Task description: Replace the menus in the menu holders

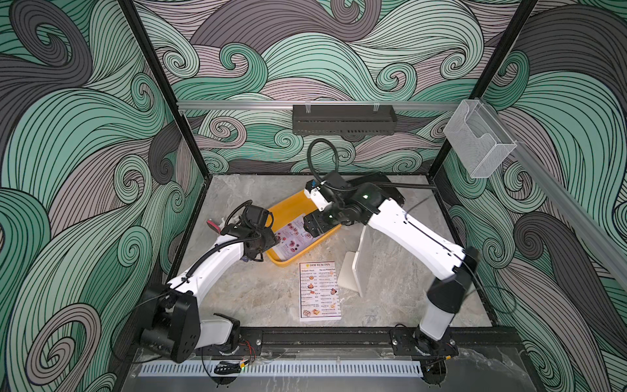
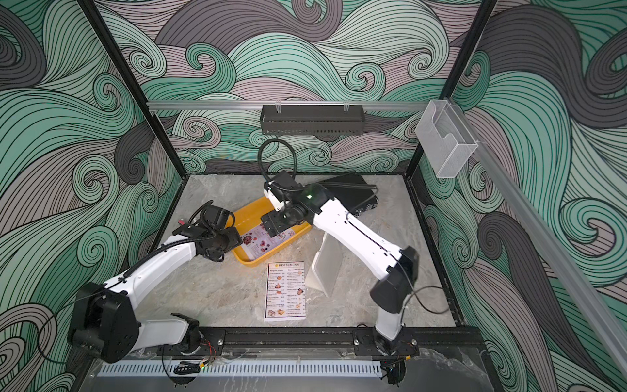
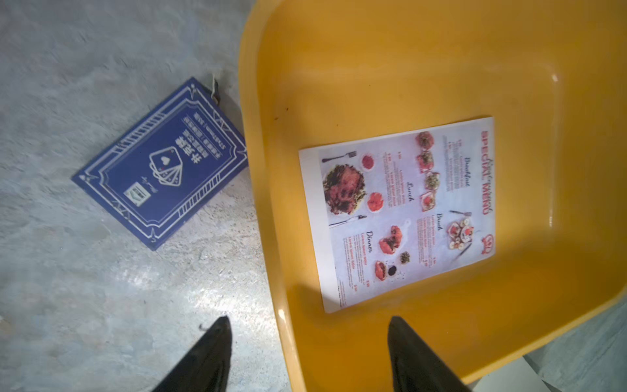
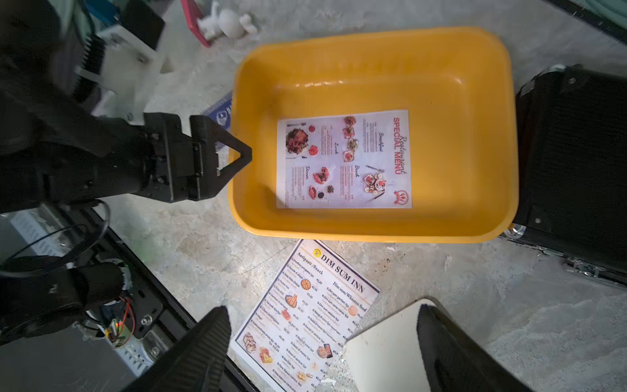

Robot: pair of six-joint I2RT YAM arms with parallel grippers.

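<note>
A "Special Menu" sheet (image 4: 343, 160) lies flat in the yellow tray (image 4: 463, 143). On the table in front of the tray is a "Dim Sum Inn" menu (image 1: 320, 292). Just right of that menu stands a white menu holder (image 1: 349, 274), its front face hard to make out. My left gripper is open at the tray's left edge, nothing between its fingers. Over the tray's right part hangs my right gripper, its fingers apart and empty, above the table menu and holder in its own view.
A blue card box (image 3: 163, 163) lies left of the tray. A black case (image 4: 578, 176) sits against the tray's right side. Behind the card box is a small white figure (image 4: 228, 23). Bare table shows at the front left and right.
</note>
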